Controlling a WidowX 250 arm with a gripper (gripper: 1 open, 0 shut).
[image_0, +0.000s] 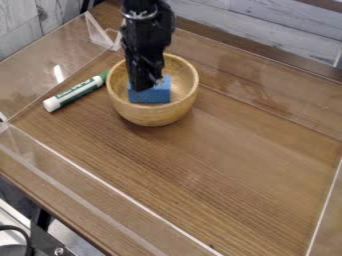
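My black gripper (144, 80) reaches down from the top into a wooden bowl (178, 108) in the upper middle of the camera view. A blue block (151, 96) lies inside the bowl, just below the fingertips. The gripper looks narrow; whether it touches the block is hard to tell.
A white and green tube (72, 94) lies left of the bowl on the wooden table (201, 190). The table's right and front are clear. Whitish panels border the back and left.
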